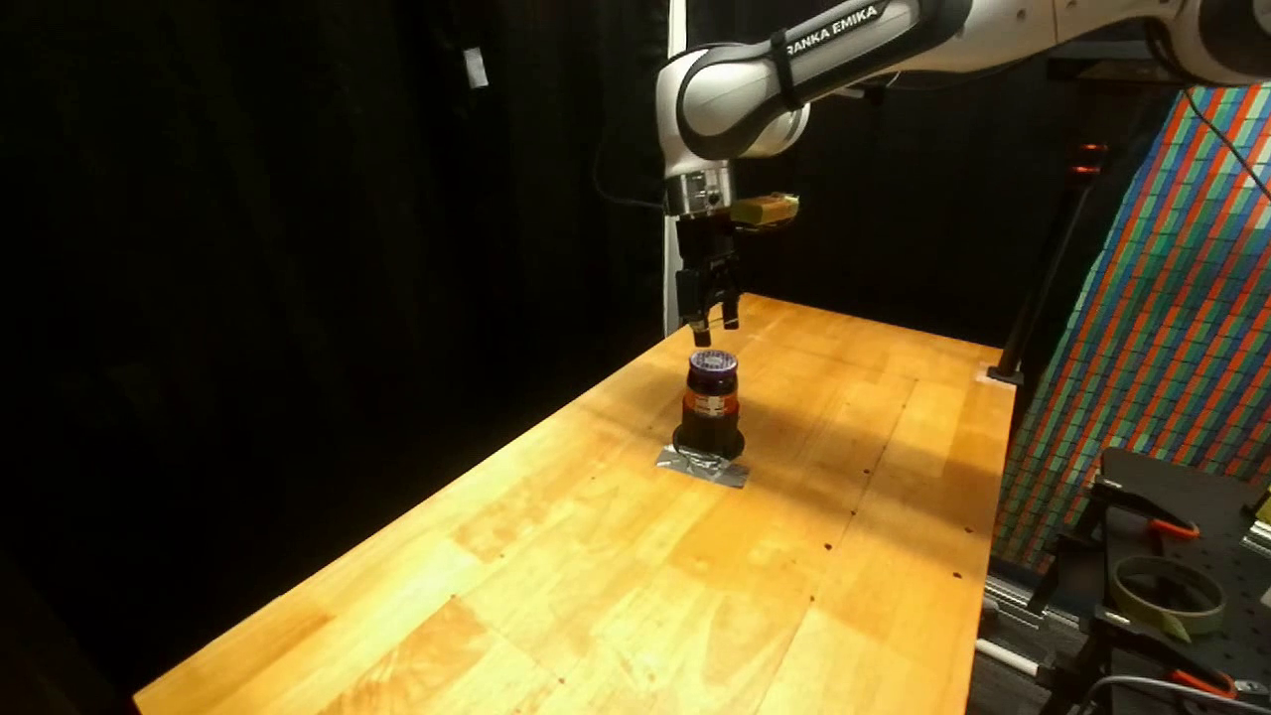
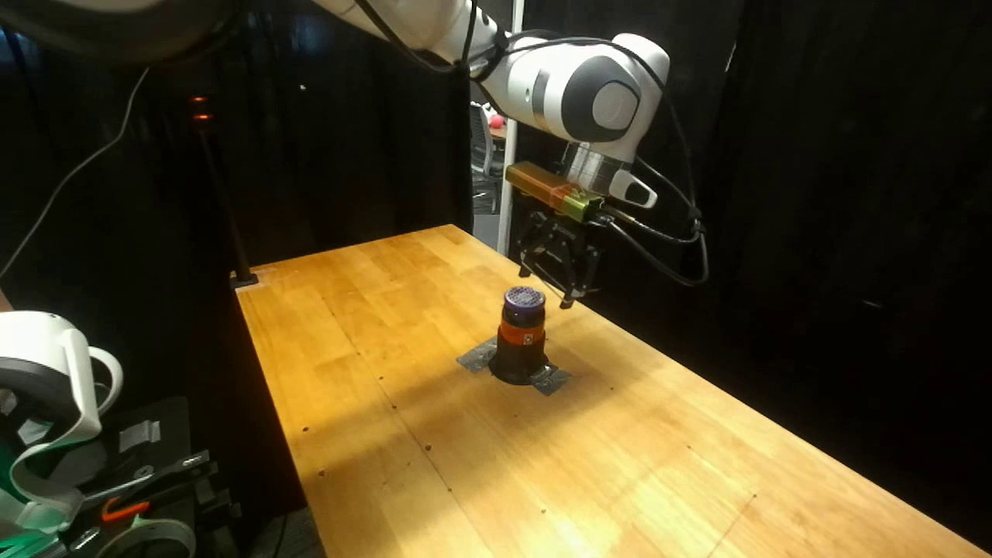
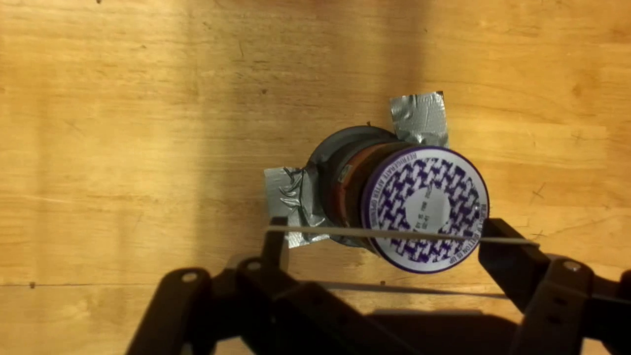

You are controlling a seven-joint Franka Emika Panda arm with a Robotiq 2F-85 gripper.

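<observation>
A dark jar (image 1: 712,387) with an orange label and a purple-and-white lid stands upright in a black round holder (image 1: 710,436), which silver tape fixes to the table. My gripper (image 1: 717,332) hangs just above and beyond the jar, open, with a thin band stretched across its fingers. In the second exterior view the gripper (image 2: 546,288) is close over the jar (image 2: 523,321). From the wrist, the patterned lid (image 3: 427,207) shows nearer the right finger (image 3: 509,251); the left finger (image 3: 273,248) stands well apart from it. Nothing is gripped.
The wooden table (image 1: 572,572) is otherwise bare, with free room all around the holder. Strips of silver tape (image 3: 418,115) lie flat beside the holder. A black post (image 1: 1043,280) rises at the table's far corner, and a side cart (image 1: 1174,512) holds clamps and a tape roll.
</observation>
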